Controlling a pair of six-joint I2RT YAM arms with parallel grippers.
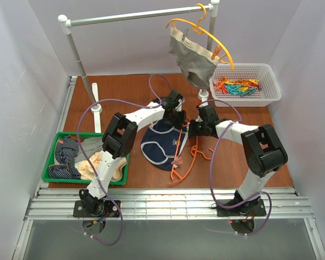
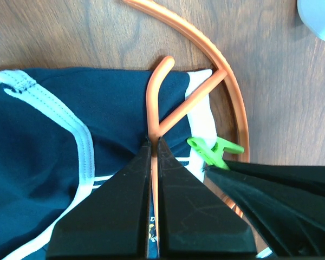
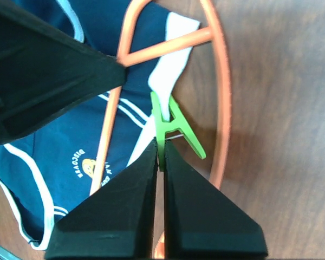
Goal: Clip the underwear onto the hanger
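Navy underwear [image 1: 160, 143] with white trim lies flat on the table, an orange hanger [image 1: 193, 162] over and beside it. My left gripper is shut on the hanger's thin inner bar at the underwear's waistband end. My right gripper is shut on a green clothespin [image 3: 181, 130], which straddles the white band [image 3: 168, 70] at the fabric's edge; whether its tips clamp the fabric is unclear. In the top view a pink clip [image 1: 177, 161] sits at the lower end of the hanger bar.
A green bin [image 1: 122, 179] of folded garments is at left, a white basket [image 1: 268, 92] of clothespins at back right. A rack [image 1: 124, 16] holds a yellow hanger [image 1: 225, 46] with grey underwear [image 1: 189, 59]. Bare table lies at the right.
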